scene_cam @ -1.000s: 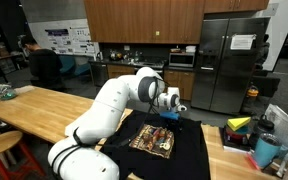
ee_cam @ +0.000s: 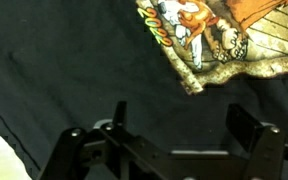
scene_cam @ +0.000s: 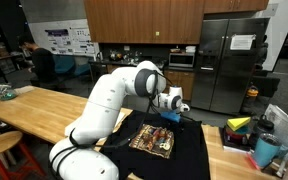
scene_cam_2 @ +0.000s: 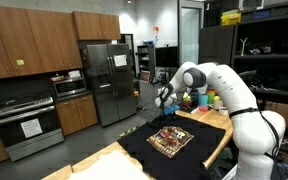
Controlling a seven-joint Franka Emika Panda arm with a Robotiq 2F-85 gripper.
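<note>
A patterned cloth (ee_cam: 224, 35) with printed figures and a tan border lies on a black cloth (ee_cam: 54, 60). In the wrist view one of its corners points down toward my gripper, whose fingers stand wide apart with only black cloth showing between them. From the first exterior view, the patterned cloth (scene_cam: 152, 141) is spread fairly flat, and my gripper (scene_cam: 171, 117) is over its far edge. The second exterior view shows the patterned cloth (scene_cam_2: 169, 141) beneath the arm, with the gripper (scene_cam_2: 168, 115) near its far side. The height of the fingertips above the cloth is hard to tell.
On the table's right stand a blue-lidded container (scene_cam: 267, 148) and a stack of coloured items (scene_cam: 238, 125). A wooden stool (scene_cam: 6, 145) is beside the table at left. Bare black cloth (scene_cam: 189, 150) lies right of the patterned one.
The gripper end of the arm appears slightly turned and about as high as before. The patterned cloth looks the same.
</note>
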